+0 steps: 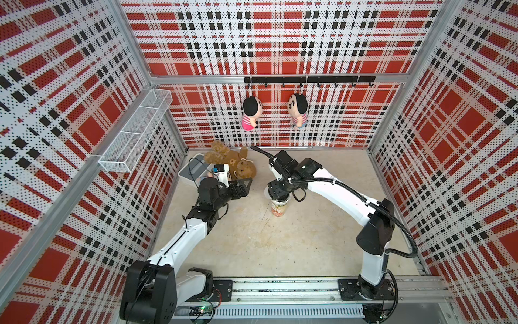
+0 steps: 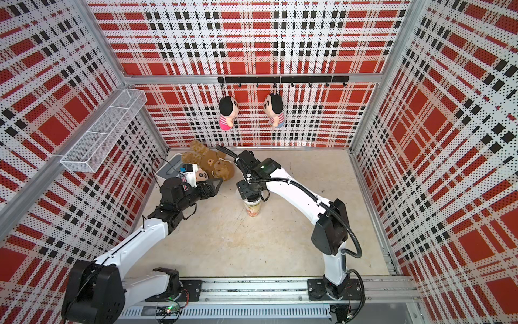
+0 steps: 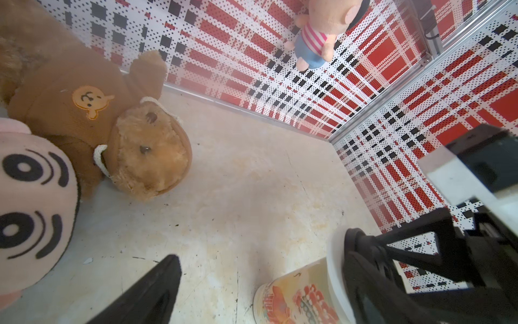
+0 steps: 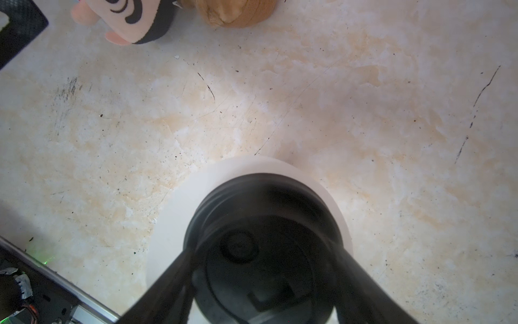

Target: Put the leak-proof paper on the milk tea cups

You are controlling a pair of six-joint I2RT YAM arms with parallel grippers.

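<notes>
A printed milk tea cup (image 1: 278,210) stands mid-table with a white round paper (image 4: 167,243) on top. A black round lid-like piece (image 4: 248,280) sits over the paper, between the fingers of my right gripper, which is directly above the cup; whether the fingers press on it I cannot tell. My left gripper hangs left of the cup, near the plush toys, open with nothing between its fingers.
A brown teddy (image 1: 232,162) and a pink-faced toy (image 3: 32,199) lie at the back left by a grey tray (image 2: 168,168). A wire basket (image 1: 129,140) is on the left wall. The front and right of the table are mostly clear.
</notes>
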